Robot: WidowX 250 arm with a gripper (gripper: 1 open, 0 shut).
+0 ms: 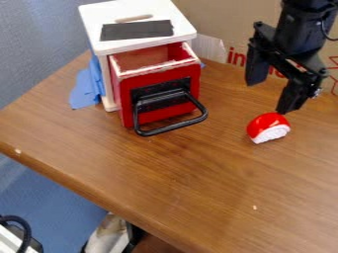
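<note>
My black gripper (278,87) is raised at the right of the view, above and a little right of a red and white object (268,127) that lies on the wooden table (145,183). Whether its fingers are open or shut is hard to make out. A red and white box (132,64) stands at the back left, with a red drawer-like front, a black handle (185,124) at its lower front and a dark slab (136,30) on top.
Blue tape (85,87) lies left of the box. A cardboard panel (231,20) stands behind. The front and middle of the table are clear.
</note>
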